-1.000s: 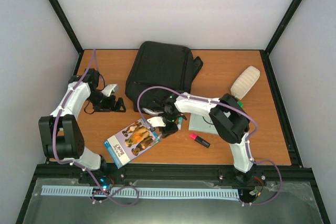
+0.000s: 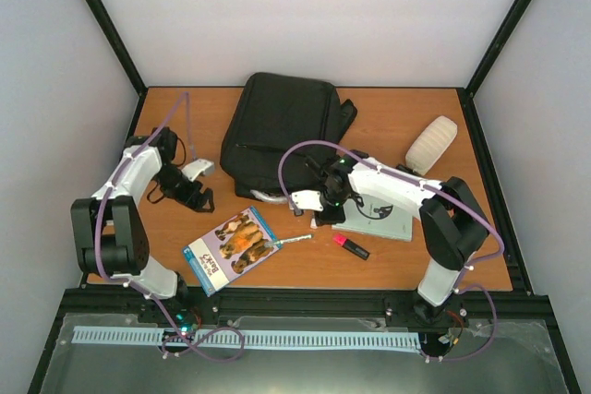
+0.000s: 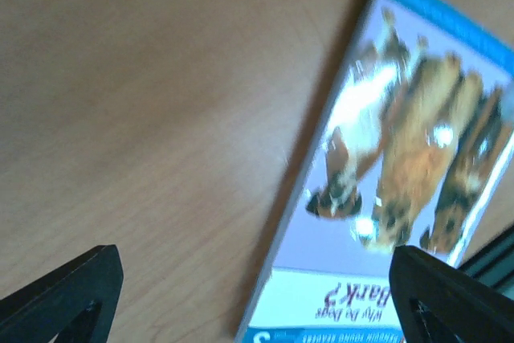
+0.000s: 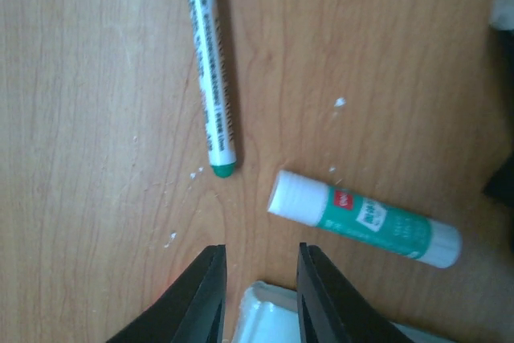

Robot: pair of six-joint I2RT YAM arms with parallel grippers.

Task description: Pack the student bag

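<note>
The black student bag point(image 2: 282, 122) lies at the back middle of the table. In front of it is a book with dogs on its cover point(image 2: 242, 248), and a white pen with a green end point(image 4: 210, 78) touches the book's right edge. A green-and-white glue stick point(image 4: 377, 224) lies loose on the wood. My right gripper is part open beside the glue stick, nothing between its fingers; a pale notebook point(image 4: 273, 320) shows at its tips. Left of the book, my left gripper hovers open and empty.
A pink-and-black marker point(image 2: 352, 246) lies in front of the notebook. The cream pencil case point(image 2: 431, 145) sits at the back right, partly near the right arm. Bare table shows left of the bag and along the front right.
My right gripper has moved right, from the book's edge to over the notebook's left side. The left gripper has dipped slightly toward the front. The bag and book have stayed put.
</note>
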